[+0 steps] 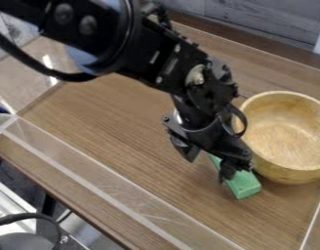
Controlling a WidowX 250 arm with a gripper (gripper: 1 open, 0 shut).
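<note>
My black gripper [203,159] hangs over a green block [242,185] that lies on the wooden surface at the lower right. The fingers stand apart, one to the left of the block and the other over it, partly hiding it. I cannot tell whether they touch it. A light wooden bowl [284,128] sits just right of the gripper, beside the block.
The wooden table [110,137] is clear to the left, with clear strips [98,186] along its front left. Dark cables and metal parts lie off the lower-left edge. A grey wall stands at the back.
</note>
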